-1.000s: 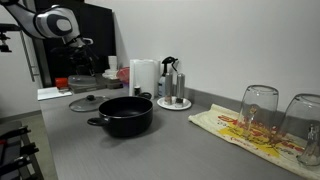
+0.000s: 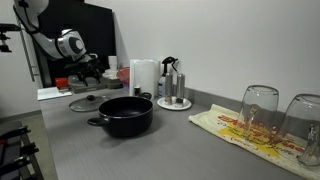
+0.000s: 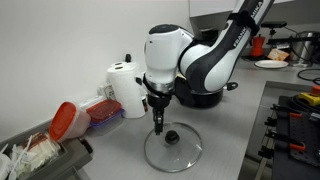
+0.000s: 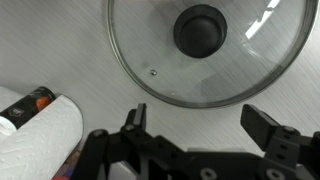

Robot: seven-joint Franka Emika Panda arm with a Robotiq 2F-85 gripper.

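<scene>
A round glass lid with a dark rim [image 3: 150, 160] and a black knob [image 4: 200, 31] lies flat on the grey counter. In the wrist view the lid fills the upper part, its knob ahead of the fingers. My gripper is open, its two black fingers wide apart with nothing between them. In exterior view 2 the gripper [image 3: 157, 118] hangs above the counter, close to the lid and pointing down. A black pot [image 2: 127, 117] without a cover stands on the counter, partly behind my arm in exterior view 2.
A paper towel roll [image 2: 144, 76] stands behind the pot, near a plate of shakers [image 2: 174, 103]. Two upturned glasses [image 2: 259, 108] rest on a yellow cloth [image 2: 225, 124] at the right. A red cup [image 3: 68, 121] and containers sit beyond the lid. The front counter is clear.
In exterior view 1 my arm and gripper have moved to the right and come lower, nearer the lid. Lid and pot have stayed in place.
</scene>
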